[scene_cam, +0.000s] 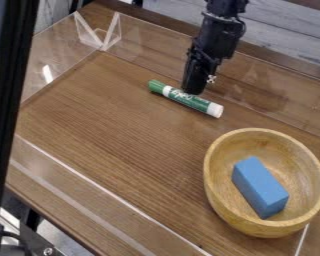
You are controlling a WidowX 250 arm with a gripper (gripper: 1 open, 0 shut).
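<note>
My black gripper (198, 80) hangs over the back middle of the wooden tabletop, just above a green-and-white tube (186, 99) that lies at a slant. Whether its fingers are open or shut is too small and dark to tell, and whether they touch the tube is unclear.
A yellow bowl (230, 202) with a blue block (260, 186) in it stands at the front right. A clear plastic object (100, 30) is at the back left. The left and front middle of the tabletop (103, 150) are bare.
</note>
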